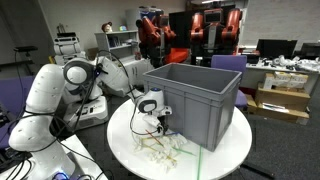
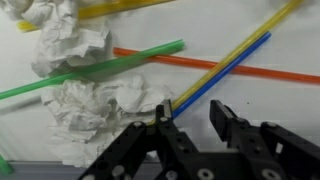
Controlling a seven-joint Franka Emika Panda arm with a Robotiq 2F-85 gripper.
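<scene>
Just above the white round table, my gripper (image 1: pixel 158 130) points down among straws and crumpled paper, close to the grey bin's near side. In the wrist view my gripper is part open. A blue straw (image 2: pixel 225 72) and a yellow straw (image 2: pixel 238 52) run diagonally side by side, their lower ends reaching towards the gap between the fingers. No firm hold on either shows. Past them lie an orange straw (image 2: pixel 275 74) and a green straw (image 2: pixel 120 62). White crumpled tissue (image 2: pixel 85 115) rests left of the fingers, with another crumpled tissue (image 2: pixel 70 38) farther off.
A large grey bin (image 1: pixel 195 108) stands on the white round table (image 1: pixel 225 160), right beside my arm. Its tall wall bounds the space there. The table's front right part is mostly clear.
</scene>
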